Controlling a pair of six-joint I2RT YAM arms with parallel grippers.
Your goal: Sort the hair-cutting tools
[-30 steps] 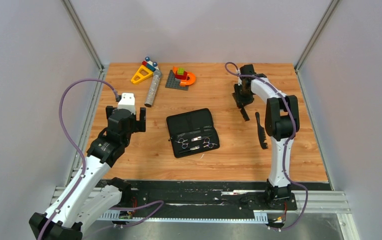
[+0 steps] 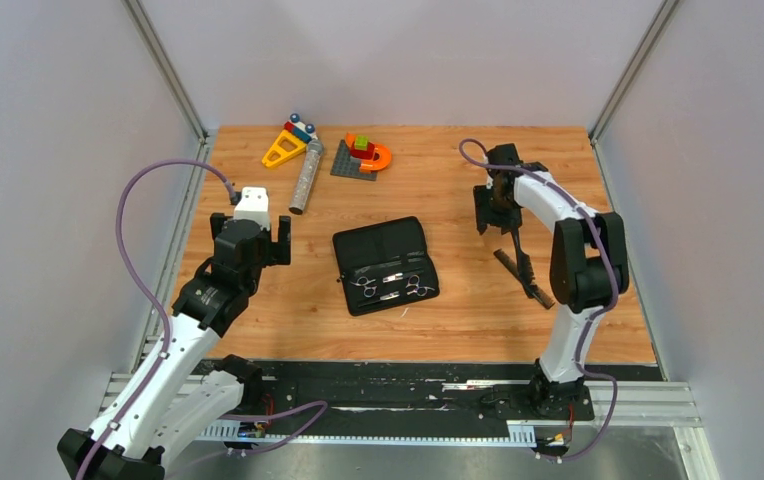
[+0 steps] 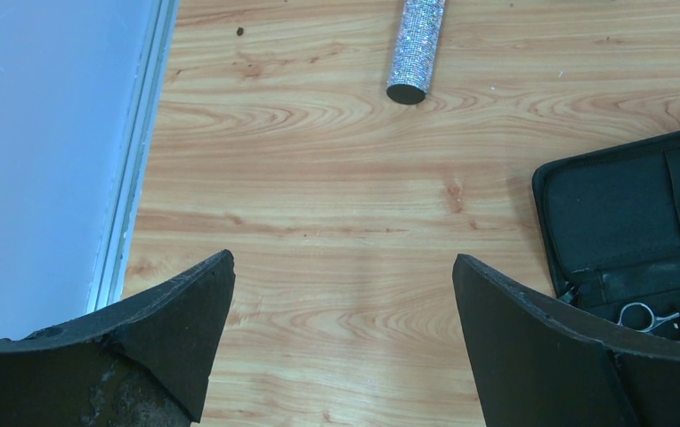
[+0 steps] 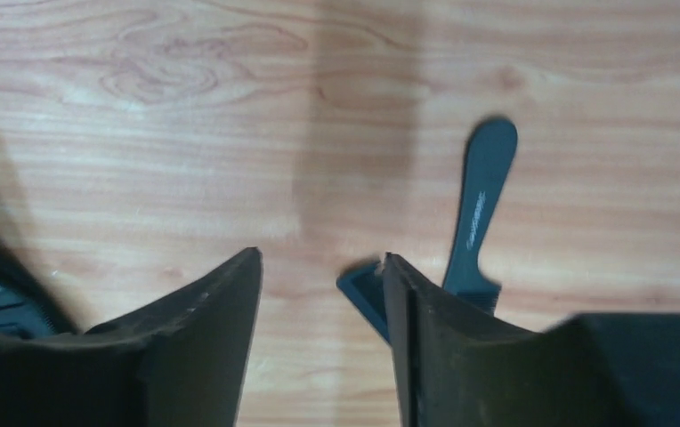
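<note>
An open black case [image 2: 378,245] with scissors and slim tools in loops lies mid-table; its edge also shows in both wrist views. Right of it, two black combs lie close together: one with a slim handle [image 4: 483,178], the other [image 2: 503,260] mostly hidden by my fingers in the right wrist view. My right gripper is above them, fingers apart, the end of one comb visible between. My left gripper stands open over bare wood left of the case.
A glittery cylinder [image 2: 307,178], a yellow toy [image 2: 280,150] and coloured bricks on a grey plate [image 2: 343,165] sit at the back left. Walls border the table; wood around the case is clear.
My right gripper has moved toward the front and slightly right. The comb that was by it a second ago now lies beside the other comb. The left arm is unchanged.
</note>
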